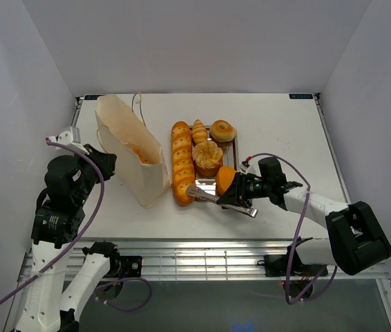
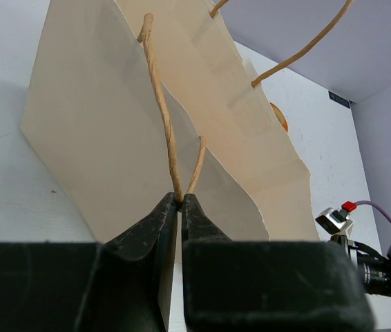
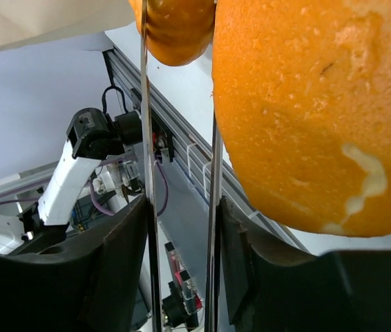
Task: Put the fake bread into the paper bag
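The paper bag stands open and tilted at left, with an orange piece of bread inside. My left gripper is shut on its twisted handle. In the right wrist view, my right gripper has its fingers against the two arms of metal tongs, which stand apart. The tong tips reach the near end of a long braided loaf, whose orange end shows between them. Whether they pinch it cannot be told. Beside the tongs looms a bumpy orange bread.
On the tray right of the long loaf lie a small roll, a round bun and a muffin-like bread. Bare table lies to the right of the tray. Walls enclose the table.
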